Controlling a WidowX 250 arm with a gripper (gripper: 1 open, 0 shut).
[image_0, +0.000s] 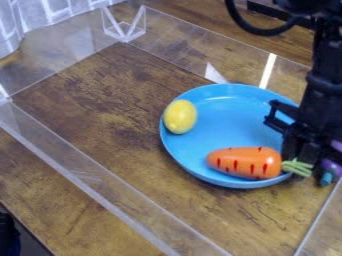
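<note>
A blue plate holds a yellow oval toy at its left and an orange carrot at its front, green top pointing right. My black gripper hangs over the plate's right side, just above and behind the carrot's top. Whether its fingers are open or shut is unclear. A purple object is partly hidden at the right, beside the gripper.
The wooden table is clear to the left of the plate. Clear plastic strips border the work area at the back, left front and right.
</note>
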